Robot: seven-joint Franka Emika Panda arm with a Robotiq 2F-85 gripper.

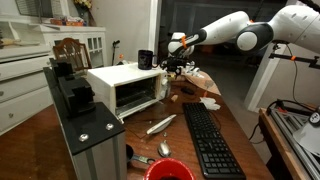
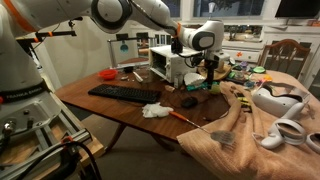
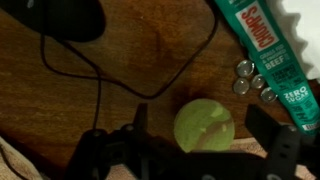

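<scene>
A yellow-green ball (image 3: 204,127) rests on the dark wooden table in the wrist view. My gripper stands open above it, one finger (image 3: 140,118) to the ball's left and the other (image 3: 262,126) to its right. Gaps show between the ball and both fingers, so nothing is gripped. Exterior view 2 has the gripper (image 2: 211,73) pointing down over the table's cluttered side. In exterior view 1 it is small and far off, beyond the white box.
Beside the ball lie a green package (image 3: 272,60) and several small metal balls (image 3: 245,69). A black mouse (image 3: 62,18) with its cable is at upper left. The white toaster oven (image 2: 163,62) and the keyboard (image 2: 125,92) stand farther off.
</scene>
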